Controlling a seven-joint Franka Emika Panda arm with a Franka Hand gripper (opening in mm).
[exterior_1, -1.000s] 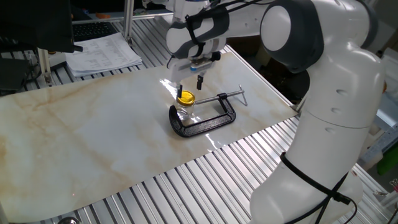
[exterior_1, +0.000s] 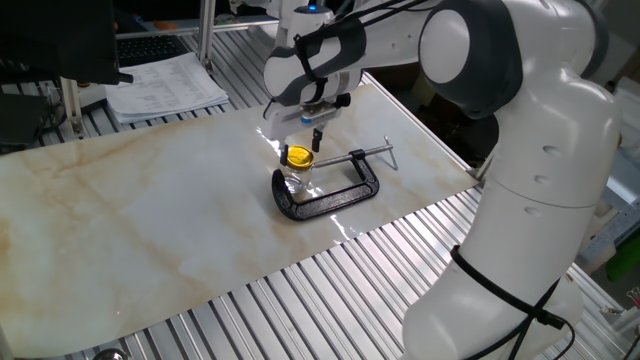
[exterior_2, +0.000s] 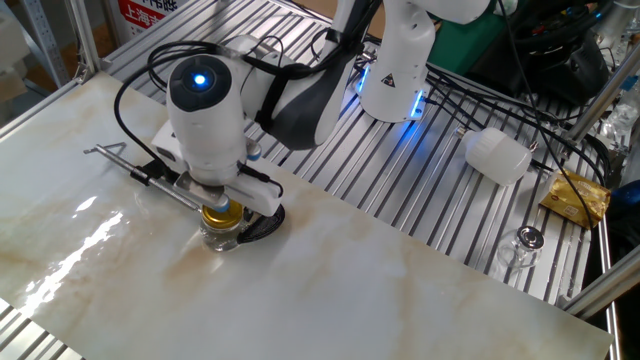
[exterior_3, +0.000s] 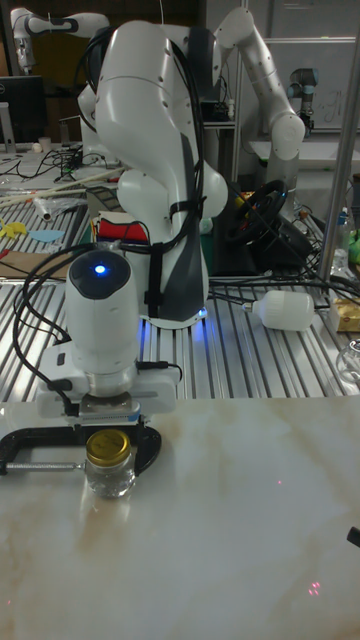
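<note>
A small glass jar with a gold-yellow lid (exterior_1: 299, 157) stands upright on the marbled board (exterior_1: 150, 230). A black C-clamp (exterior_1: 330, 204) lies around it, its frame end and metal screw (exterior_2: 150, 180) close on either side of the jar (exterior_3: 110, 479); whether they touch the glass I cannot tell. My gripper (exterior_1: 301, 148) is just above the lid with its fingers open, one dark finger (exterior_1: 317, 141) on the far right side and the other near the lid's left edge. In the second exterior view the arm's wrist hides the fingers.
Papers (exterior_1: 165, 92) lie beyond the board's back edge. On the slatted table are a white bulb-shaped item (exterior_2: 497, 156), a yellow packet (exterior_2: 575, 198) and a small clear jar (exterior_2: 521, 247). Much of the board away from the clamp is bare.
My gripper has come lower and shifted slightly left in the first exterior view, bringing its fingers nearer the lid. The jar and clamp have not moved.
</note>
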